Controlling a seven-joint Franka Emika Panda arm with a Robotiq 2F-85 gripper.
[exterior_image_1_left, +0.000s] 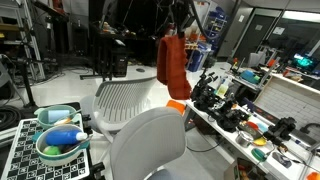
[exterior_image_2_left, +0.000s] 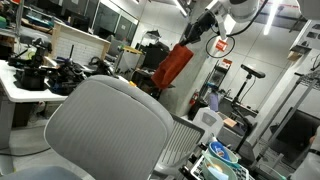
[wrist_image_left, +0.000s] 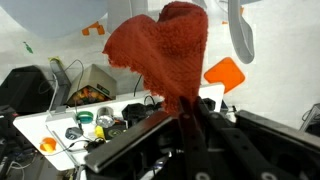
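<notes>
A red cloth (exterior_image_1_left: 173, 68) hangs in the air above the two chairs in exterior view 1, with my gripper (exterior_image_1_left: 171, 34) at its upper end. In exterior view 2 the cloth (exterior_image_2_left: 172, 66) slants down to the left from the gripper, over the chair backs. Seen from the wrist, the cloth (wrist_image_left: 160, 45) spreads out from between the fingertips of my gripper, which is shut on it. The pinched part is bunched, and the cloth covers part of the floor and chair below.
A grey chair (exterior_image_1_left: 150, 145) stands in front, and a white-backed chair (exterior_image_1_left: 122, 102) behind it. Tubs with items (exterior_image_1_left: 62, 150) are at the left. A cluttered table (exterior_image_1_left: 225, 118) runs along the right. An orange piece (wrist_image_left: 224, 73) lies below.
</notes>
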